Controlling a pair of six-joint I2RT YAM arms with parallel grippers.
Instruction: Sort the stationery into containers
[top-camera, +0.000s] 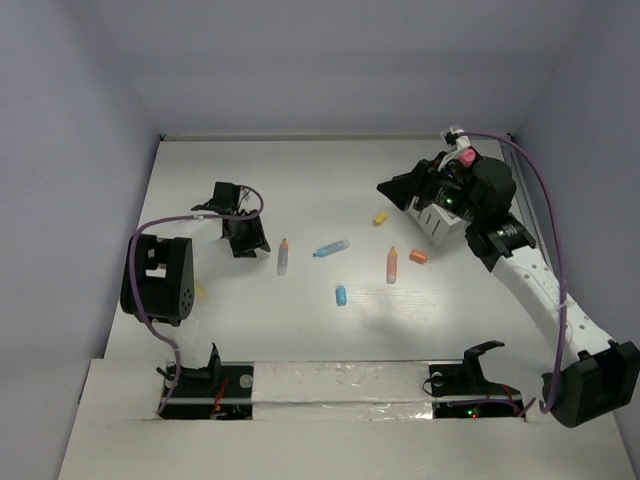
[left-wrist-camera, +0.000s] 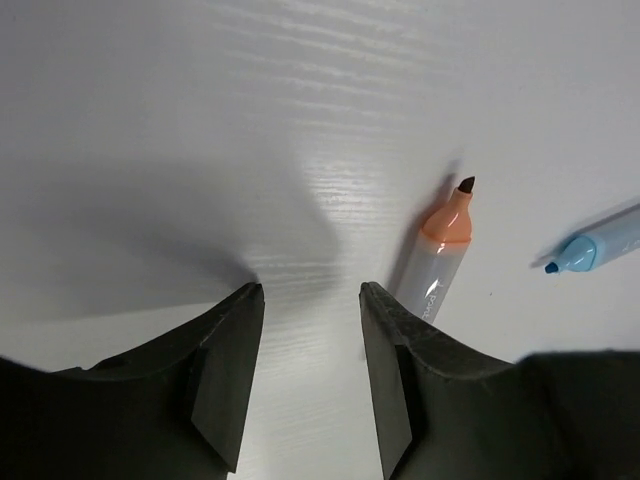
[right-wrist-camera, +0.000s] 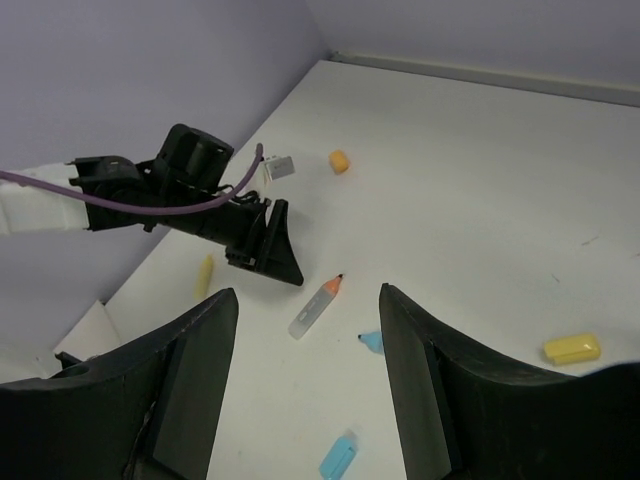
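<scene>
My left gripper (top-camera: 258, 250) stands open low at the left, empty, just left of an orange-tipped marker (top-camera: 282, 258), which shows beside its fingers in the left wrist view (left-wrist-camera: 440, 255). A blue marker (top-camera: 330, 248) lies further right, with an orange marker (top-camera: 391, 264), a small blue item (top-camera: 341, 296), an orange eraser-like block (top-camera: 418, 256) and a yellow one (top-camera: 380, 217). A yellow item (right-wrist-camera: 204, 275) lies left of my left gripper. My right gripper (top-camera: 395, 190) is open in the air, with nothing between its fingers, before the white container (top-camera: 436, 223).
Grey walls bound the table (top-camera: 300, 180) at back and sides. A small orange-yellow item (right-wrist-camera: 339, 160) lies toward the back left. The middle back and front centre of the table are mostly clear.
</scene>
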